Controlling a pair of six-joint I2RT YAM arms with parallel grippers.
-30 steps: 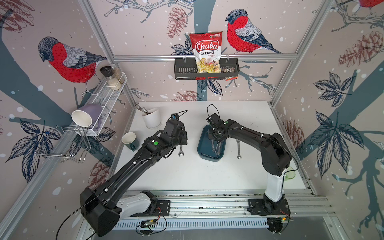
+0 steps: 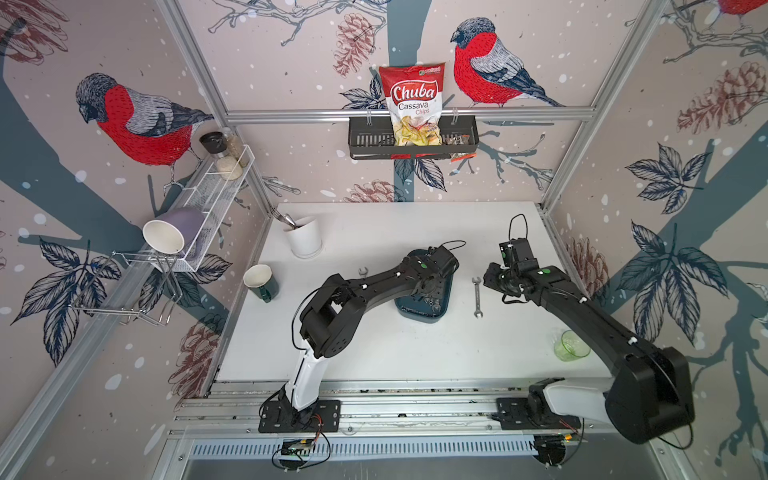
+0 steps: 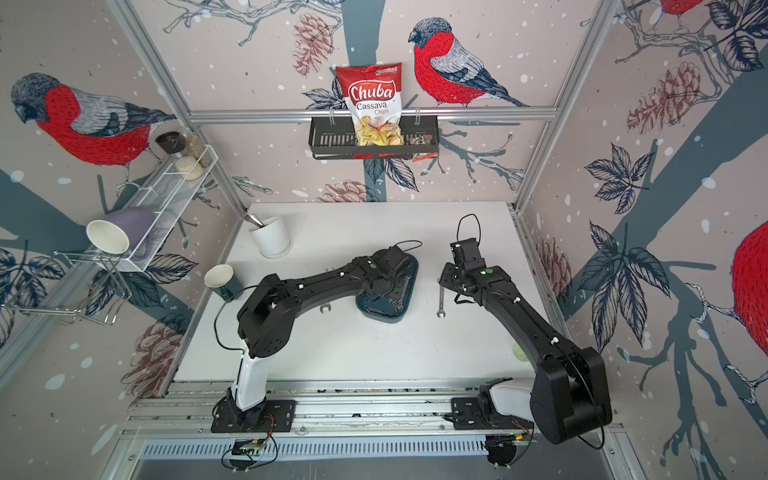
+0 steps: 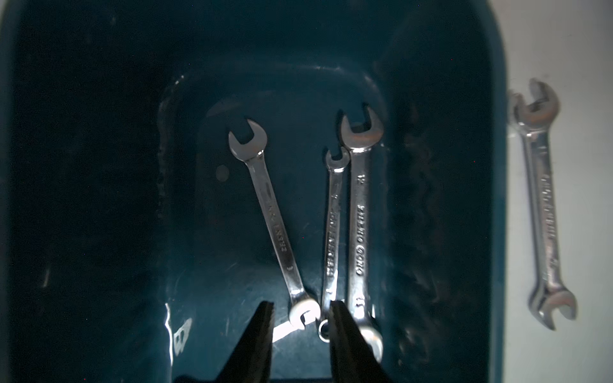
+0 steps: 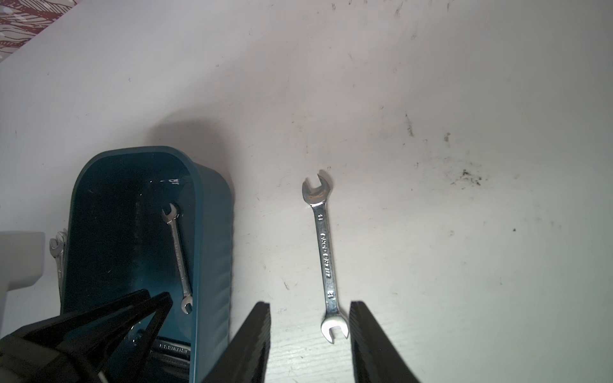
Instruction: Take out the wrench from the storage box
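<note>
In the top left view the dark teal storage box [image 2: 422, 317] stands mid-table, partly hidden by the left arm. Inside it, the left wrist view shows a wrench [image 4: 274, 220] lying at a slant, with a small wrench [image 4: 332, 229] and a larger wrench [image 4: 359, 223] side by side. My left gripper is over the box, open, its fingertips near the lower ends of these wrenches and nothing held. Another wrench [image 5: 325, 258] lies flat on the table beside the box. My right gripper is above the table there, its fingers apart and empty.
More wrench metal [image 3: 325, 307] shows on the table left of the box, partly behind the left arm. A white holder [image 2: 305, 238] and a dark green mug [image 2: 261, 281] stand at left, a green glass [image 2: 571, 345] at front right. The front middle table is clear.
My right arm has swung from over the box out to the right. My left arm has come in from the left and is over the box. The wrench right of the box stayed in place.
</note>
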